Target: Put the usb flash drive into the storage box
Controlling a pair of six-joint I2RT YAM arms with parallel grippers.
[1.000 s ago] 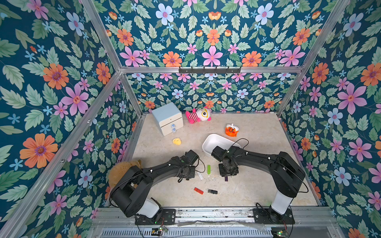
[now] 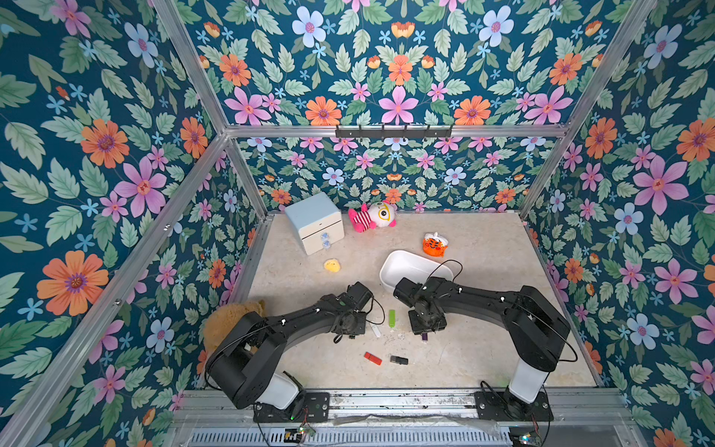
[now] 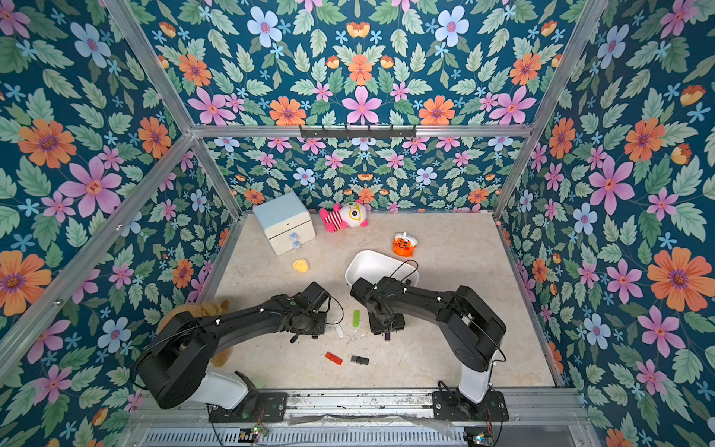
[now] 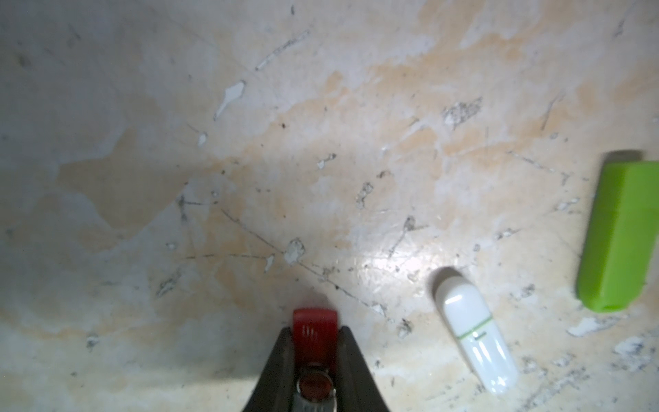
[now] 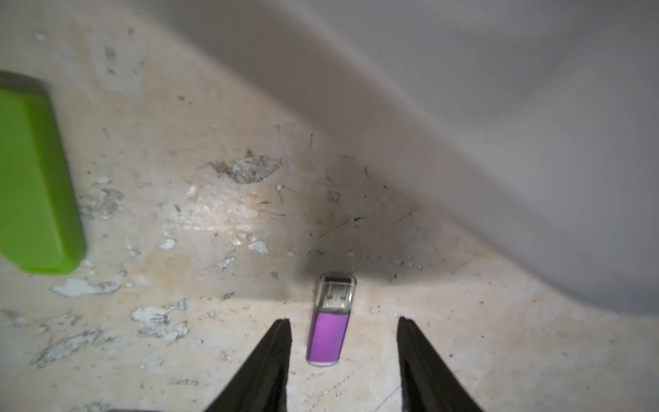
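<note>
In the left wrist view, my left gripper is shut on a red flash drive; its fingers press against both sides. My right gripper stands open, and a purple flash drive with a clear cap lies on the table between its fingers in the right wrist view, not held. The white open tub, which seems to be the storage box, stands just behind the right gripper, partly covered by the right arm. Loose on the table are a green drive, a white one, another red one and a black one.
The tub's blurred wall rises close beside the right gripper. Further back are a blue-lidded box, a pink striped plush, a yellow toy and an orange toy. A brown plush sits by the left arm.
The right gripper is now near its position of one second ago. The left arm is still.
</note>
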